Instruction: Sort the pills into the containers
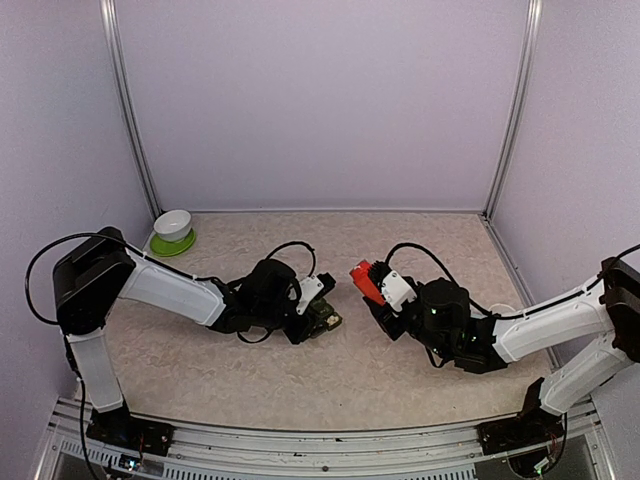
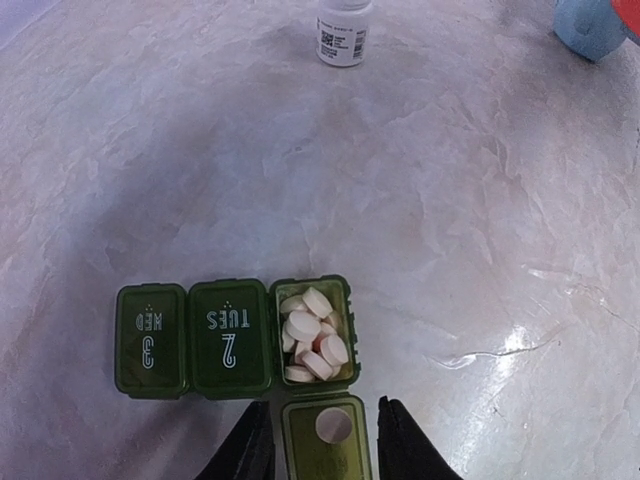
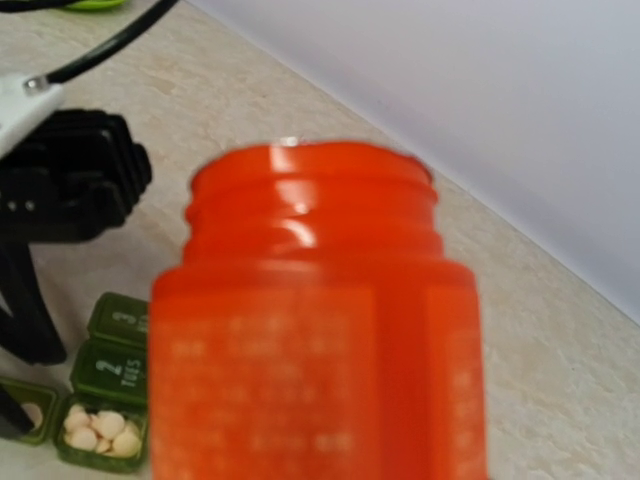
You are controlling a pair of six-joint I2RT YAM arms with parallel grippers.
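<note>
A green pill organizer (image 2: 230, 340) lies on the table, lids marked 2 TUES and 3 WED closed. Its end compartment is uncovered and full of pale pills (image 2: 318, 338); that compartment's lid (image 2: 328, 455) is folded back flat. My left gripper is partly open, one finger on either side of this lid, with a visible gap to both edges. In the top view the left arm hides most of the organizer. Held up and tilted, an uncapped red bottle (image 3: 315, 370) is gripped by my right gripper (image 1: 378, 296); the fingers are hidden in the right wrist view.
A white bottle (image 2: 343, 40) with a printed label stands beyond the organizer. Part of a blue object (image 2: 588, 25) shows at the upper right. A white bowl (image 1: 173, 225) sits on a green plate (image 1: 160, 246) at the back left. The table's front is clear.
</note>
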